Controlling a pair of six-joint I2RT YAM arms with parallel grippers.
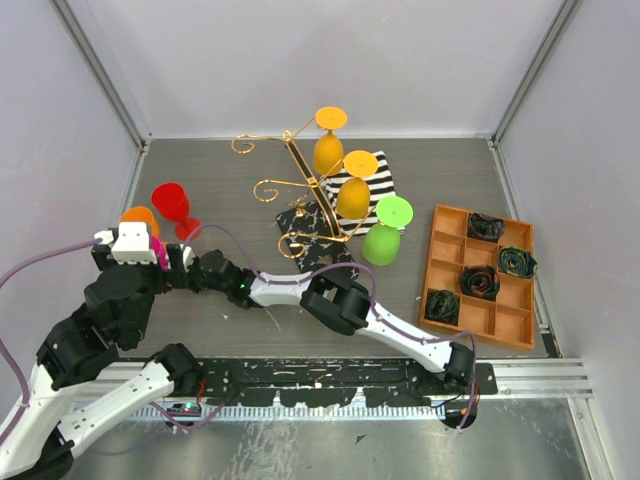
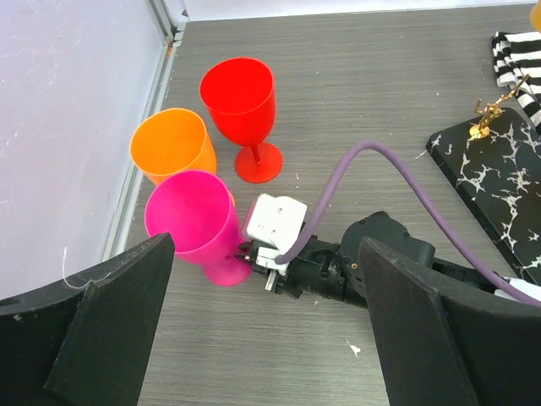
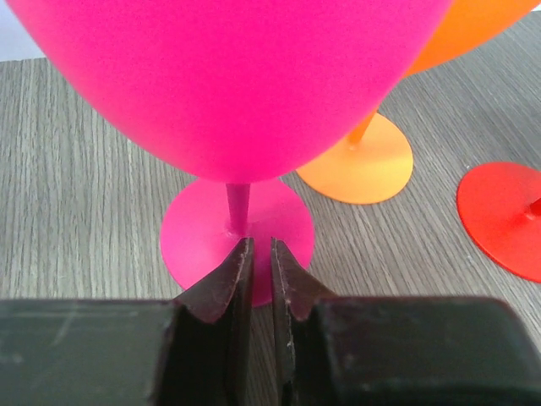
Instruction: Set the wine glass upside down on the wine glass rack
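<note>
A pink wine glass (image 2: pixel 193 216) stands upright at the left of the table. Low beside its stem is my right gripper, its fingers drawn together to a narrow slit. Pink from the glass's round foot shows through that slit, but I cannot tell whether the fingertips press on the glass. In the right wrist view the stem (image 3: pixel 238 207) is visible just beyond the fingertips. My left gripper is open and empty, above the pink glass. The gold wine glass rack (image 1: pixel 312 180) stands mid-table on a black marbled base (image 1: pixel 335 250).
Upright orange (image 2: pixel 173 144) and red (image 2: pixel 241 101) glasses stand close behind the pink one. Two yellow glasses (image 1: pixel 353 198) and a green one (image 1: pixel 381 244) hang upside down on the rack's right arms; its left hooks are empty. A compartment tray (image 1: pixel 442 255) lies at right.
</note>
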